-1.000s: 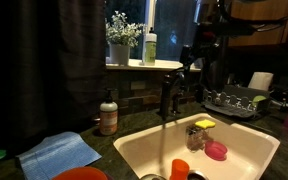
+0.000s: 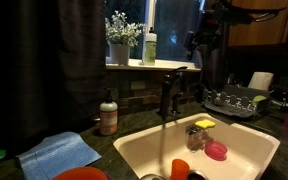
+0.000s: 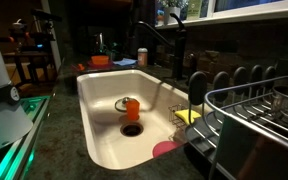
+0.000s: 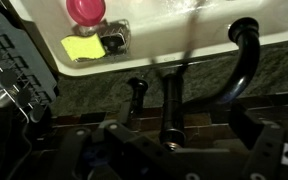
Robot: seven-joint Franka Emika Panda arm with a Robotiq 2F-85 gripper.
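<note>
My gripper (image 2: 196, 44) hangs high above the faucet, in front of the window. In the wrist view its fingers stand wide apart along the bottom, open, with no object held between them. Below it are the black faucet (image 4: 172, 110) and the sink (image 4: 144, 40). An orange cup (image 3: 132, 107) stands in the sink by the drain. A pink-red round dish (image 4: 86, 10) lies near a yellow sponge (image 4: 83, 48), which sits in a small holder (image 4: 114, 40) at the sink's edge.
A dish rack (image 3: 259, 110) stands beside the sink. On the counter are a soap bottle (image 2: 108, 115), a blue cloth (image 2: 58, 155) and a red bowl (image 2: 81, 174). The windowsill holds a potted plant (image 2: 121, 40) and a green-and-white bottle (image 2: 150, 48). Much of the sink's floor is bare.
Over the last second my gripper has risen a little and shifted slightly right, away from the faucet. The objects in and around the sink look unmoved.
</note>
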